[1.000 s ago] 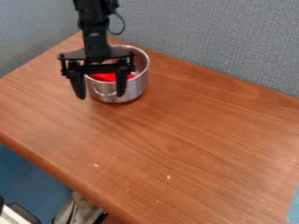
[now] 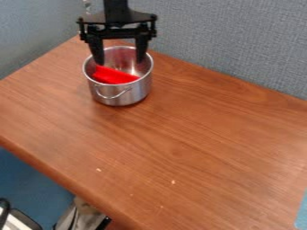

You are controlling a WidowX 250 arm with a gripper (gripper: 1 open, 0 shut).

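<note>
A silver metal pot (image 2: 118, 92) with a wire handle stands at the back left of the wooden table. Inside it lies a red object (image 2: 113, 76). My black gripper (image 2: 120, 57) hangs over the back of the pot's rim, open, its two fingers apart at either side of the upper opening, with nothing seen held between them.
The wooden table (image 2: 192, 153) is clear to the right and in front of the pot. Grey padded walls rise behind it. A blue floor and some equipment show past the table's lower left edge.
My gripper has moved back and up, from in front of the pot to over its rear, uncovering the red object. The pot stays in place.
</note>
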